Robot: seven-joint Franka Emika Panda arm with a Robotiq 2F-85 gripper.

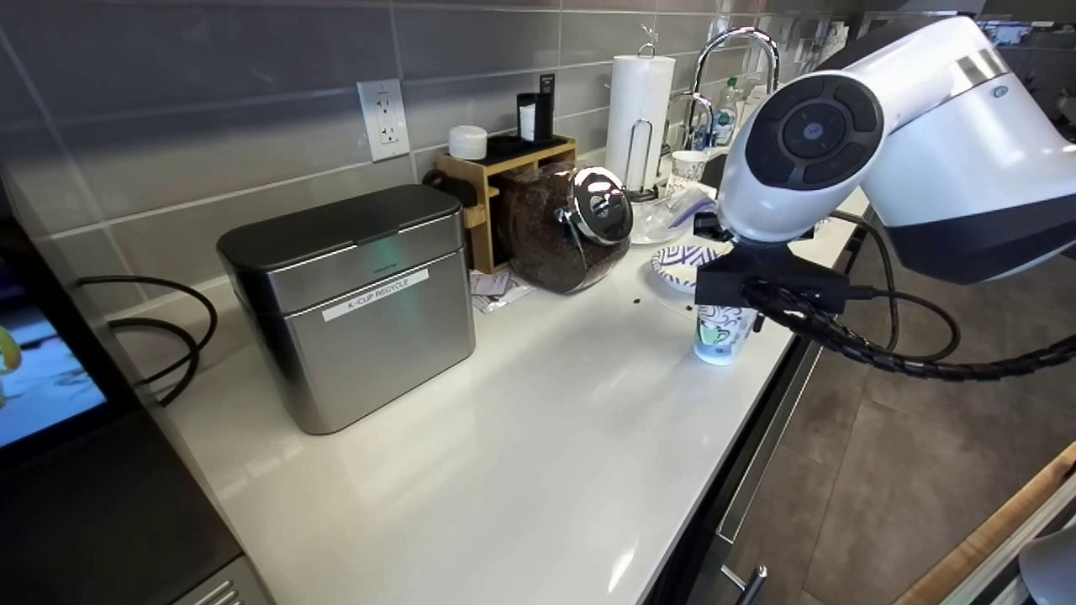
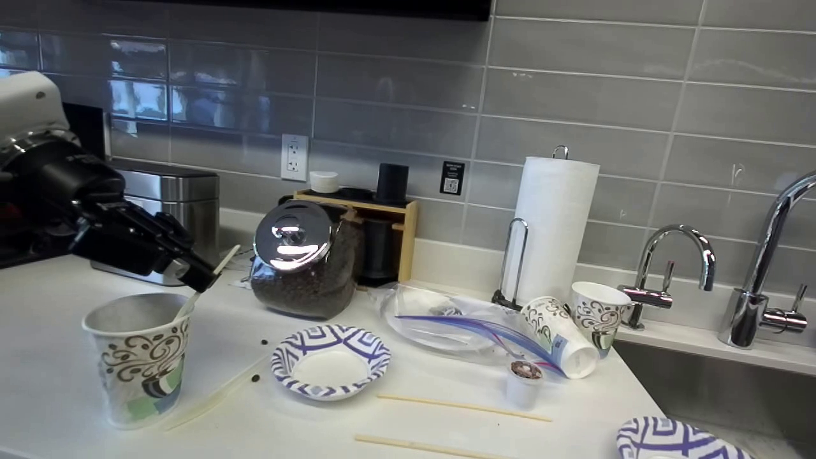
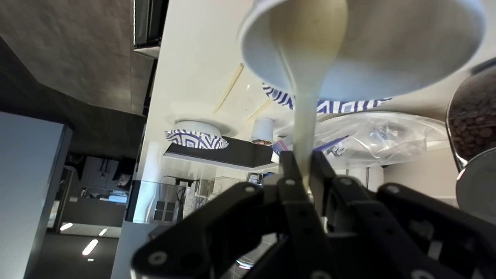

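Observation:
A pale plastic spoon (image 3: 304, 107) is gripped by its handle in my gripper, whose fingers are shut on it. Its bowl end points into a patterned paper cup (image 2: 145, 359), standing upright on the counter at the left of exterior view 2. There the spoon handle (image 2: 224, 261) slants up out of the cup, and my gripper (image 2: 197, 276) is just above the cup's right rim. In exterior view 1, the gripper's body covers the top of the cup (image 1: 721, 333). How deep the spoon's tip sits is hard to tell.
Right of the cup are a patterned bowl (image 2: 287, 371), wooden sticks (image 2: 464, 406) and a small white pod (image 2: 522, 386). Behind stand a coffee bean jar (image 2: 302, 279) and plastic bag (image 2: 417, 313). Exterior view 1 shows clear counter (image 1: 504, 434) before the steel bin (image 1: 373, 333).

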